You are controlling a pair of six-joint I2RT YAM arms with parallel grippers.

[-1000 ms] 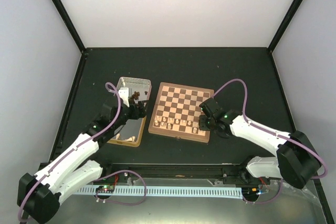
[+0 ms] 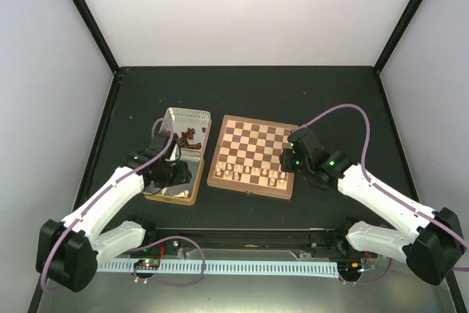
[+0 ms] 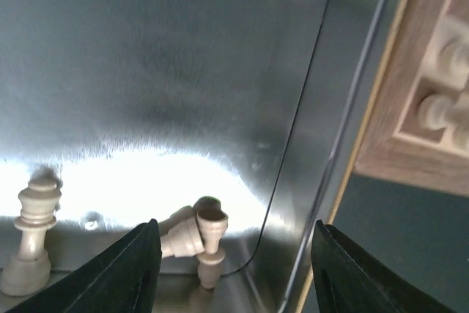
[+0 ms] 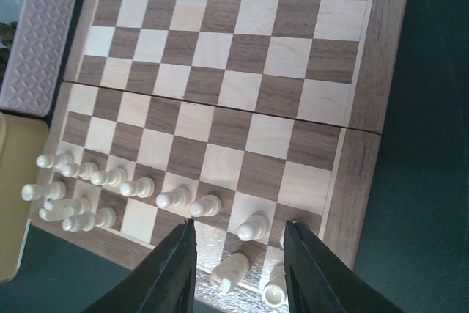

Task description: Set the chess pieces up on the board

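Observation:
My left gripper hangs over the light section of the piece box [image 2: 192, 174]. In its wrist view a white piece [image 3: 33, 240] stands upright at left, and others [image 3: 211, 229] lie clustered between and beyond the fingertips; none is clearly held. My right gripper is over the board's right near part, white pieces [image 4: 251, 227] below and between its fingers. Both grippers are part open. White pieces stand in rows on the near side of the chessboard [image 2: 253, 141]; its far squares are empty.
Dark pieces [image 2: 189, 137] lie in the box's grey far section. The dark mat [image 2: 315, 93] is clear behind and right of the board. The box sits just left of the board.
My left arm has moved back toward the near part of the box. The right arm has pulled slightly right and its upper links have shifted. The board looks unchanged.

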